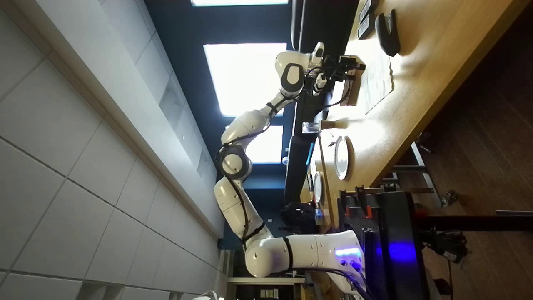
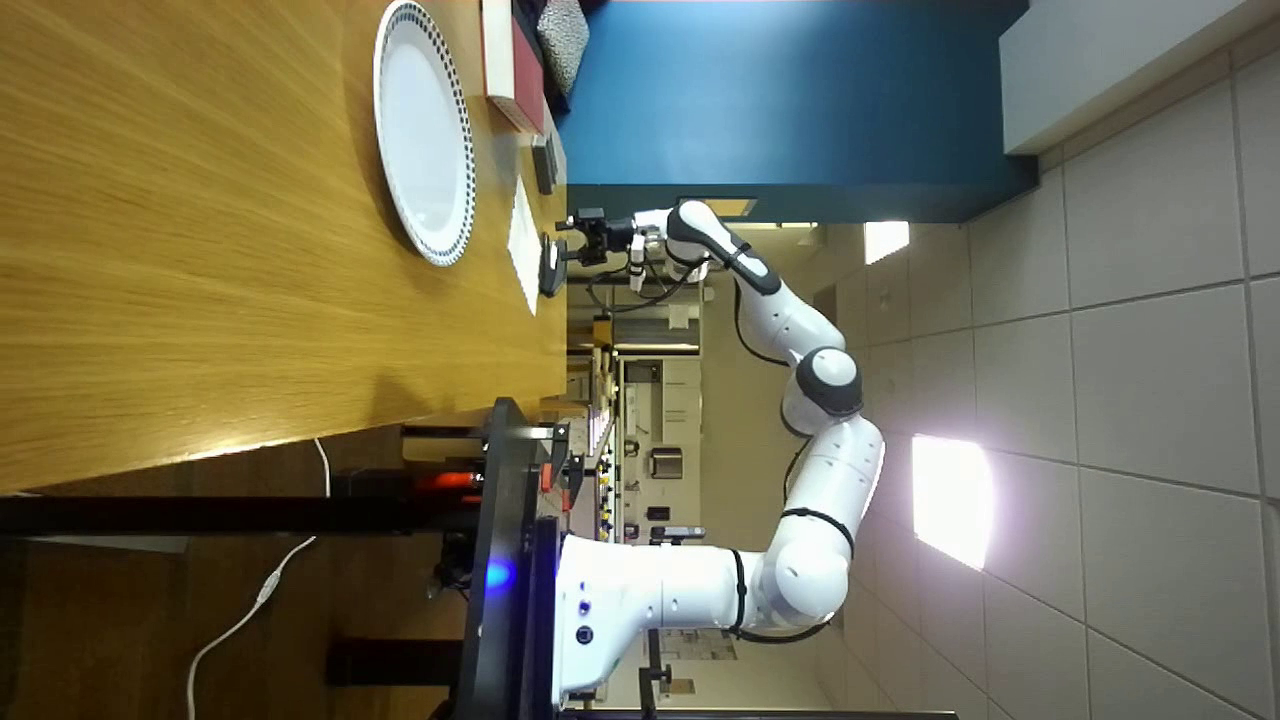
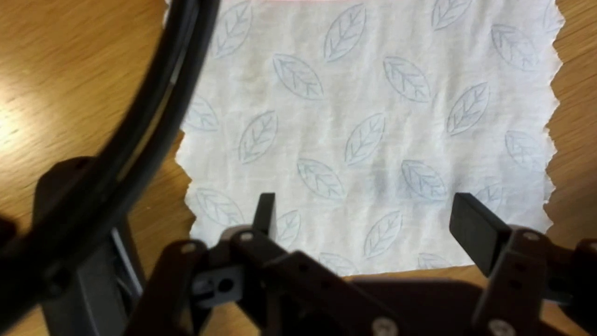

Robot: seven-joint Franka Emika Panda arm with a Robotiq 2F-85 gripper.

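Observation:
A white cloth [image 3: 364,140] with a grey leaf print and zigzag edges lies spread on the wooden table, slightly rippled. My gripper is open above its near part, one finger pad [image 3: 267,215] at left and the other [image 3: 478,229] at right, with only cloth visible below the gap. In exterior view 1, which is turned on its side, the gripper [image 1: 357,65] hangs close over the cloth [image 1: 377,82]. Exterior view 2 shows the gripper [image 2: 570,240] low over the table; whether it touches the cloth cannot be told.
A black stapler [image 1: 387,32] lies close beside the cloth. Further off are dark boxes [image 1: 367,25], a white plate [image 1: 342,157] and a clear cup [image 1: 310,127]. A red book [image 2: 516,72] and a large plate [image 2: 420,132] sit on the table in exterior view 2.

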